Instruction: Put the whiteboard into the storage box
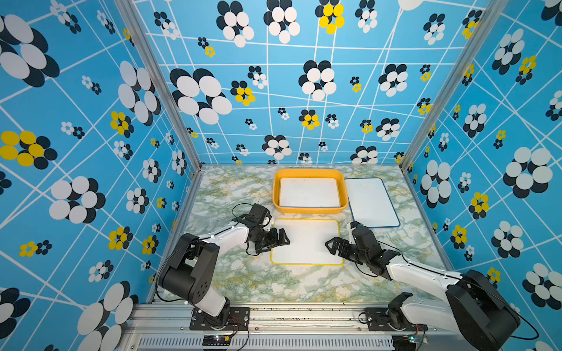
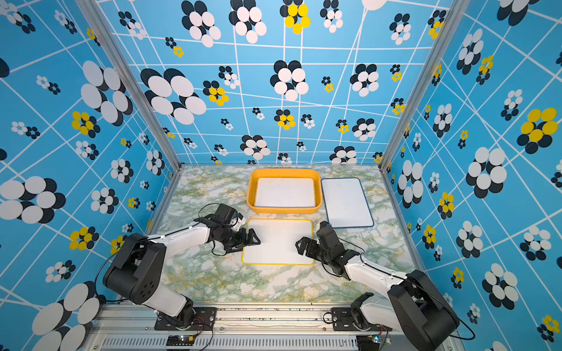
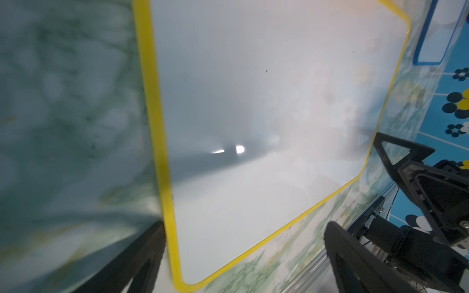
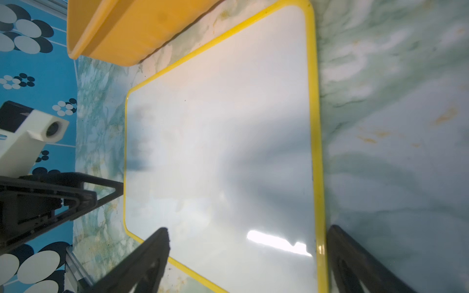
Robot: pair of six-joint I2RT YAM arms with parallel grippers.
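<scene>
A white whiteboard with a yellow frame (image 1: 304, 242) lies flat on the marbled table in front of the orange storage box (image 1: 342, 193). My left gripper (image 1: 283, 236) stands open at the board's left edge. In the left wrist view, one blurred finger (image 3: 146, 256) overlaps the yellow rim near a corner, while the other finger (image 3: 349, 258) appears past the front edge. At the right edge, my right gripper (image 2: 302, 245) is open too; one finger (image 4: 349, 254) appears just by that rim. Whether any finger touches the board, I cannot tell.
A white panel (image 1: 309, 192) fills the floor of the box. To the box's right lies a blue-framed whiteboard (image 2: 346, 201), its front end close to the right gripper's body. Bare table (image 1: 228, 184) shows at the back left and along the front.
</scene>
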